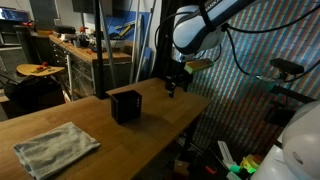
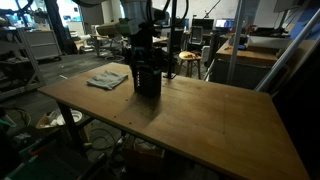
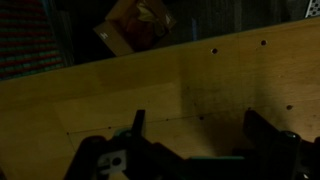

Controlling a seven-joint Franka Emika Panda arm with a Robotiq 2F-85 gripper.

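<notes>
My gripper is open and hangs above the far right part of the wooden table. In the wrist view its two dark fingers stand wide apart, with only bare tabletop between and beyond them. A black open-topped box stands upright on the table, to the left of the gripper and apart from it. Near the table's left end lies a folded grey cloth. In the second exterior view the arm partly covers the box, and the cloth lies to its left.
Past the table's edge, the wrist view shows a cardboard box at a lower level. Much of the tabletop is clear in the second exterior view. A black chair stands behind the table.
</notes>
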